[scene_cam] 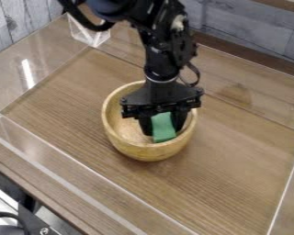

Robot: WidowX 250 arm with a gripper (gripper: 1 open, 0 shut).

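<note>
My black gripper [162, 110] reaches down from the top into a round pale wooden bowl [125, 138] near the middle of the table. It is shut on a green object [163, 130], which sits inside the bowl toward its right side. The fingertips partly cover the object's upper part.
The wooden tabletop [63, 174] is clear around the bowl on the left, right and front. A small clear plastic item [88, 27] stands at the back left, near the table's edge. A black cable shows at the lower left corner.
</note>
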